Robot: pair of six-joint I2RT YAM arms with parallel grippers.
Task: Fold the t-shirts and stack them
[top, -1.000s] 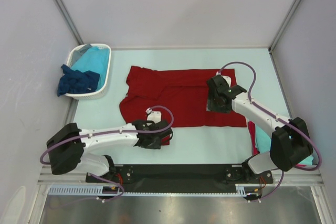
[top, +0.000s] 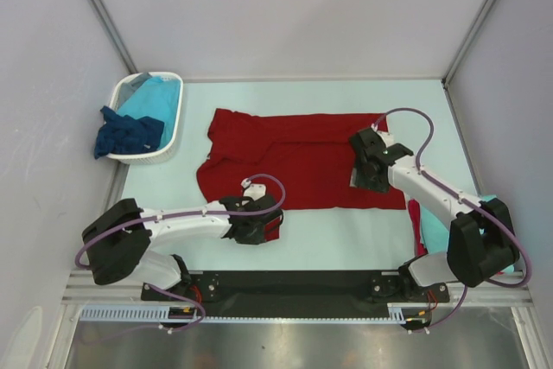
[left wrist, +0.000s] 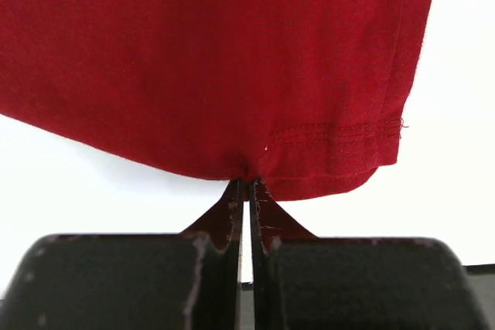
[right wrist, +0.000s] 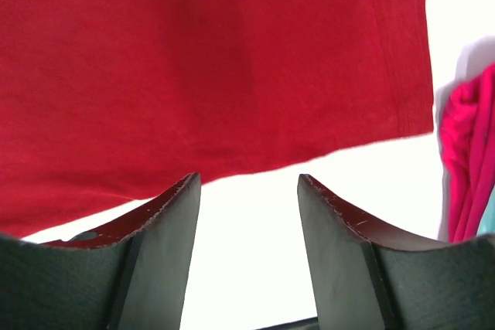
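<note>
A dark red T-shirt [top: 302,170] lies spread across the white table [top: 328,239], its upper part folded over. At the shirt's lower left edge, my left gripper is shut on the cloth, pinching it near a hemmed corner. My right gripper stands open over the right part of the shirt, close to its lower edge [right wrist: 255,156], with nothing between its fingers.
A white basket [top: 147,153] at the back left holds blue and navy clothes. At the right edge, under the right arm, are a pink cloth [right wrist: 468,152] and a light blue one [right wrist: 487,214]. The table's front middle is clear.
My right gripper has moved a little to the right and toward the front of the table. The left arm has shifted very slightly; the shirt looks unchanged.
</note>
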